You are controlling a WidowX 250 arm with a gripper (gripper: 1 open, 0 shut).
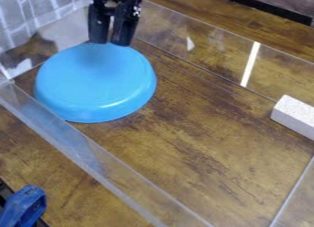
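Observation:
My black gripper (113, 28) hangs at the top left, just above the far rim of a large round blue disc (95, 84), which lies on the wooden surface. The two dark fingers point downward and look slightly apart, with no object visible between them. Whether the fingertips touch the disc cannot be told from this view.
Clear plastic walls (117, 179) border the wooden surface (208, 148). A white block (295, 116) sits at the right edge. A blue object (21, 208) lies at the bottom left. The middle and right of the wood are otherwise clear.

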